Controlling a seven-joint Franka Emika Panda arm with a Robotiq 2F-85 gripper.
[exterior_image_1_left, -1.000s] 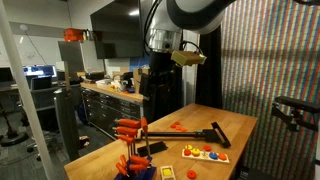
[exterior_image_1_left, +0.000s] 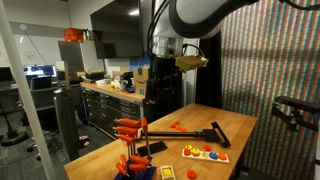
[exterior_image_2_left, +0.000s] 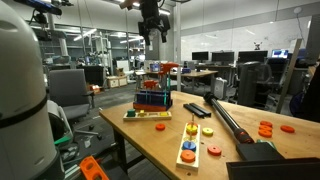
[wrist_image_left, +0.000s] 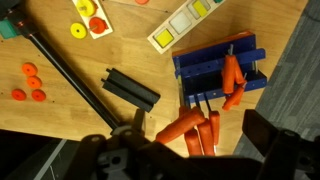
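Note:
Above the table hangs my gripper, open, its two dark fingers wide apart and nothing held between them. Below it, in the wrist view, orange-handled tools (wrist_image_left: 181, 124) stand in or beside a blue rack (wrist_image_left: 212, 55); some handles appear in the gap between the fingers, but lower down. Exterior view 1 has these orange handles (exterior_image_1_left: 128, 128) at the table's near edge, with the gripper raised over them. A short black block (wrist_image_left: 132, 88) lies to the rack's left, and a long black bar (wrist_image_left: 66, 68) lies farther left.
A board with coloured round pieces (exterior_image_1_left: 205, 153) lies on the wooden table, with a pale strip with yellow squares (wrist_image_left: 183, 22) near the rack. Loose orange discs (wrist_image_left: 32, 82) are scattered about. Bare tabletop (exterior_image_1_left: 200, 115) shows toward the back.
The arm has shifted slightly to the right and lower in exterior view 1. Objects on the table look unmoved.

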